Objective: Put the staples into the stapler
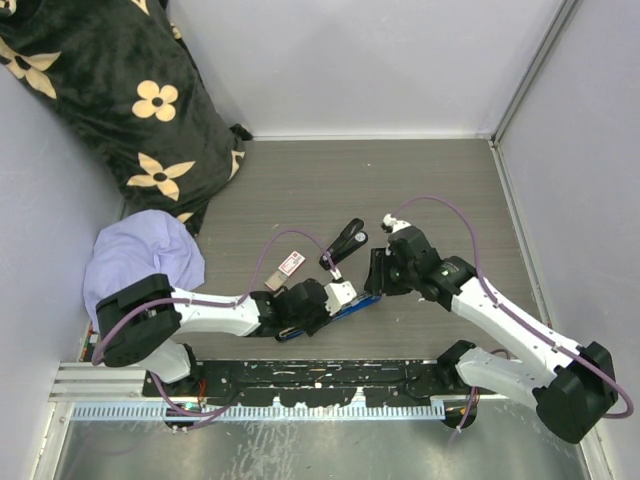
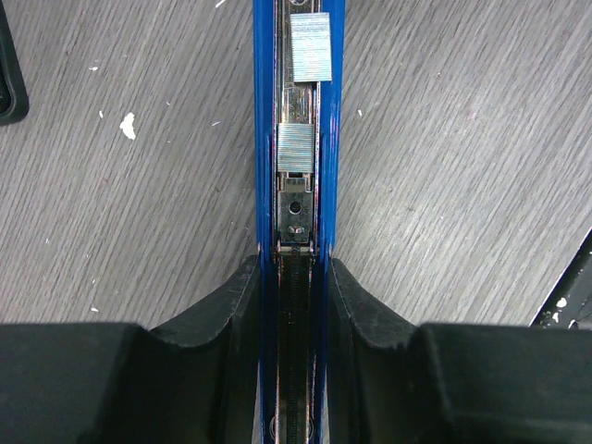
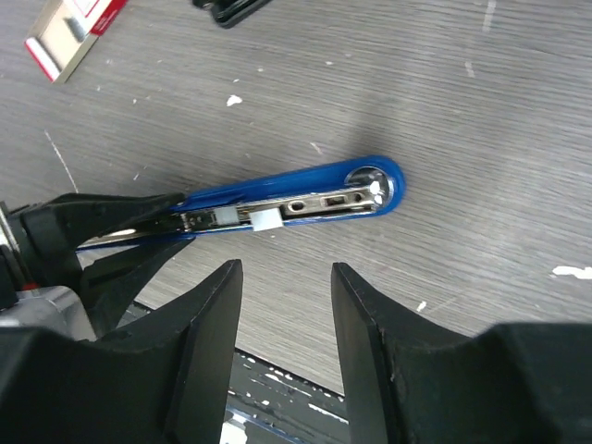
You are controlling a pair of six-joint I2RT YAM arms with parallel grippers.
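Note:
A blue stapler (image 1: 352,309) lies opened out, its metal channel facing up. My left gripper is shut on it, one finger on each long side. One strip of staples (image 2: 296,148) sits inside the channel. A second, short block of staples (image 2: 312,46) rests askew over the channel and its right rail, nearer the stapler's rounded end. My right gripper is partly open with nothing between its fingers; in its view the tilted staple block (image 3: 266,219) shows just beyond the fingertips, at the stapler's near edge.
A black stapler (image 1: 344,244) and an open staple box (image 1: 285,270) lie behind the blue stapler. Lilac cloth (image 1: 145,262) and a dark flowered cushion (image 1: 130,100) fill the left side. The table's back and right are clear.

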